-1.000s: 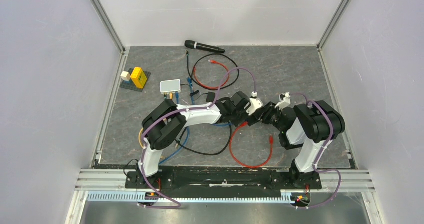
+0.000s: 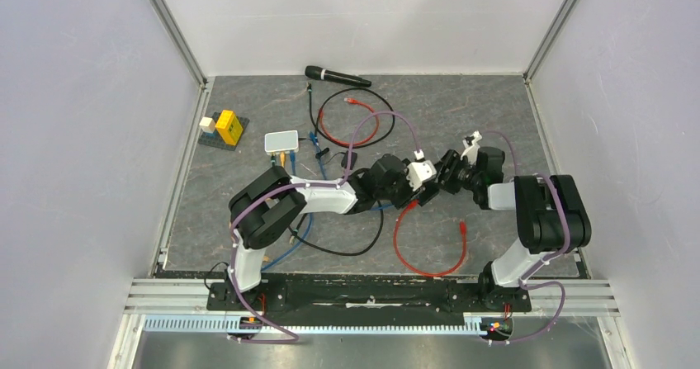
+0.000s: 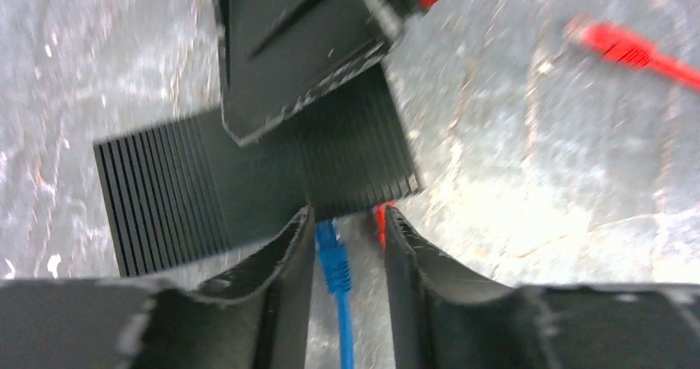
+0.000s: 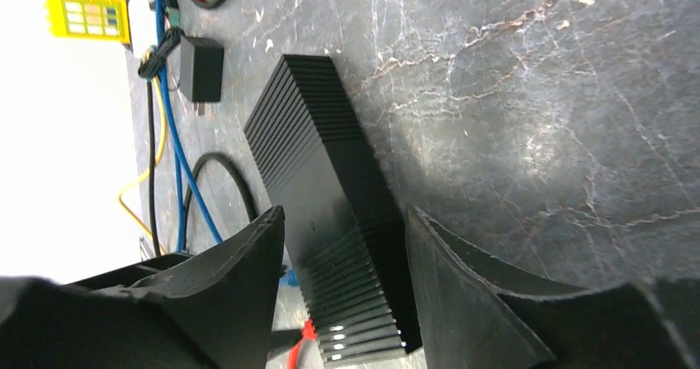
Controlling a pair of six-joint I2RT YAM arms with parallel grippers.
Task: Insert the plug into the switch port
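Note:
A black ribbed switch box [image 4: 322, 196] lies on the grey floor between both grippers. In the left wrist view a blue plug [image 3: 333, 262] and a red plug behind it meet its near side, partly hidden by my left gripper; whether they are seated is unclear. That gripper's fingers stand part open at the blue plug, touching unclear. My right gripper is open around the box's near part, seen in the right wrist view; contact cannot be told.
A loose red connector [image 2: 462, 230] lies right front. A white box [image 2: 281, 140], yellow block [image 2: 229, 128], microphone [image 2: 337, 77], small black adapter [image 4: 201, 70] and several cables occupy the left and back. The back right floor is clear.
My right arm has moved back and rightward. The left gripper has shifted slightly right, and the red cable at the front has slid rightward.

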